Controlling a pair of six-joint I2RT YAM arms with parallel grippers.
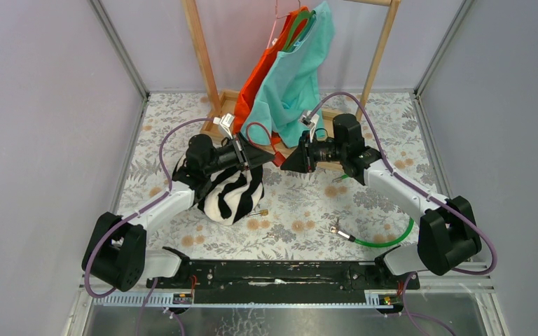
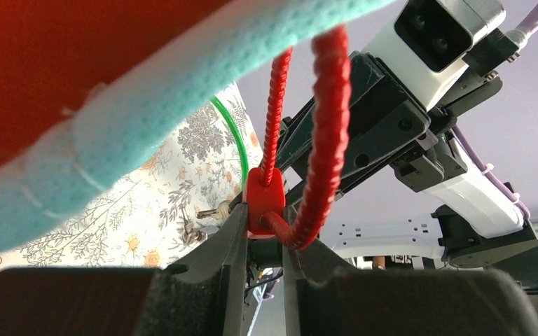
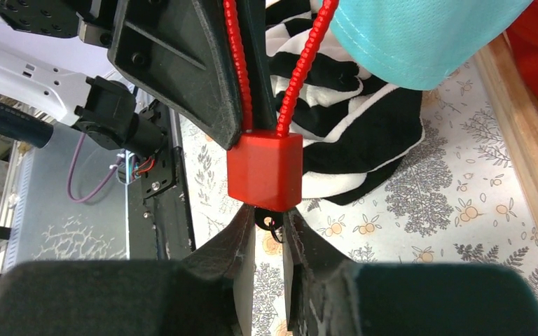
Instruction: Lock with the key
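Observation:
A red lock body (image 3: pixel 265 168) with a red braided cable loop (image 2: pixel 326 140) hangs between both grippers near the middle of the top view. My left gripper has its fingertips at the red body, which shows at their tips in the left wrist view. From the other side, my right gripper is shut on a dark piece directly beneath the red body; whether this is the key or part of the lock is too hidden to tell.
Orange and turquoise garments (image 1: pixel 287 91) hang from a wooden rack (image 1: pixel 378 49) behind. A striped cloth (image 1: pixel 231 203) lies under the left arm. A green hose (image 1: pixel 385 242) lies at front right. The front middle is fairly clear.

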